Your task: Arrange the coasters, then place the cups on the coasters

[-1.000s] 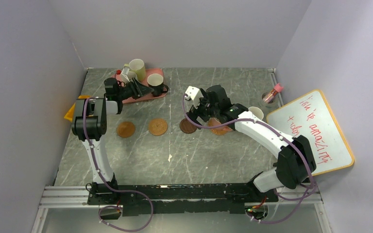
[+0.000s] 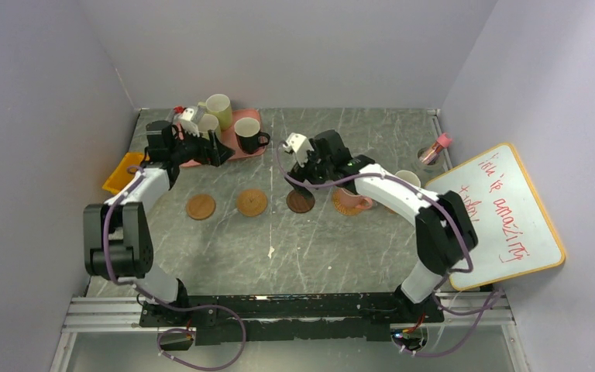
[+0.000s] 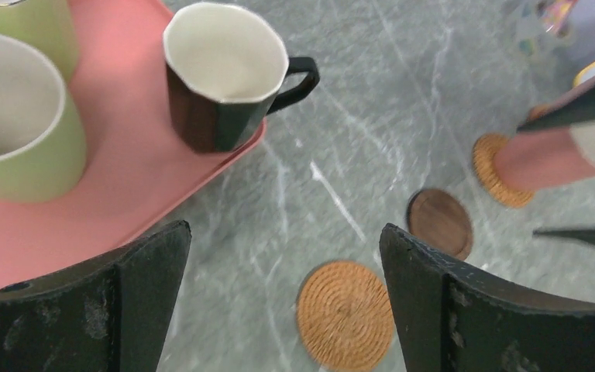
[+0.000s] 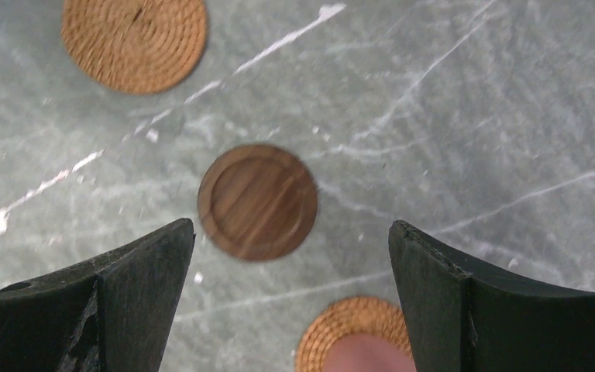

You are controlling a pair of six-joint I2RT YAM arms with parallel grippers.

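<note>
A black cup (image 3: 225,77) with a white inside stands upright on the pink tray (image 3: 143,213), near its corner, handle pointing right. Over the tray's left part, my left gripper (image 2: 221,149) is open and empty, apart from that cup. The dark wooden coaster (image 4: 258,203) lies bare on the grey table. My right gripper (image 2: 293,167) hangs open above the table near it, nothing between its fingers. Two woven coasters (image 2: 252,202) (image 2: 200,206) are bare as well. A pink cup (image 2: 351,198) stands on another woven coaster (image 3: 496,167) to the right.
Light green cups (image 3: 23,124) share the tray with the black one. A yellow bin (image 2: 122,174) is at the left edge. On the right are a white cup (image 2: 407,178), a glass holder (image 2: 429,157) and a whiteboard (image 2: 500,213). The table's front middle is clear.
My left gripper has drawn back leftward from the black cup, its arm swinging left. The right gripper has shifted left and slightly back. The cups and coasters stay in place.
</note>
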